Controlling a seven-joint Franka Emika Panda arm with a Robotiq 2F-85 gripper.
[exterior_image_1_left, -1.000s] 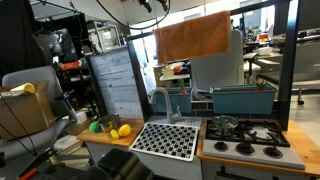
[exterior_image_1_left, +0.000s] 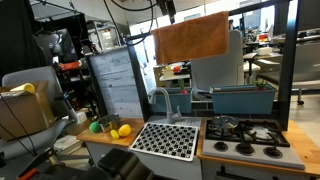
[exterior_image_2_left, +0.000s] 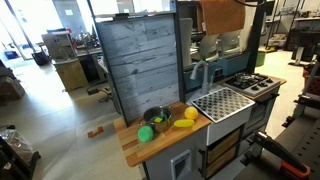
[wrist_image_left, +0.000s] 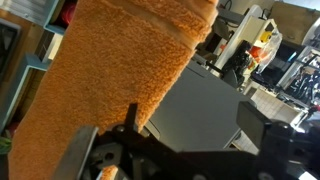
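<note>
An orange towel (exterior_image_1_left: 192, 38) hangs high over the counter in exterior view 1; exterior view 2 shows the same towel (exterior_image_2_left: 222, 14) near the top edge. In the wrist view the towel (wrist_image_left: 110, 70) fills the left and upper middle, its thick folded edge running diagonally. My gripper is open, its two dark fingers wide apart. The left finger overlaps the towel in this view; whether it touches the cloth I cannot tell. Between the fingers shows a grey panel, with no cloth gripped. At the top of exterior view 1 the gripper is mostly cut off.
Below are a white drying grid (exterior_image_1_left: 165, 141) by the tap, a gas stove (exterior_image_1_left: 250, 142) with a pot (exterior_image_1_left: 224, 125), and a yellow ball (exterior_image_1_left: 124, 130). A green ball (exterior_image_2_left: 146, 133) sits left on the counter. Dark posts (exterior_image_1_left: 288, 60) stand beside the towel.
The arm's end has shifted slightly at the top of exterior view 1, close by the towel's upper left corner. The towel and the counter items look unchanged.
</note>
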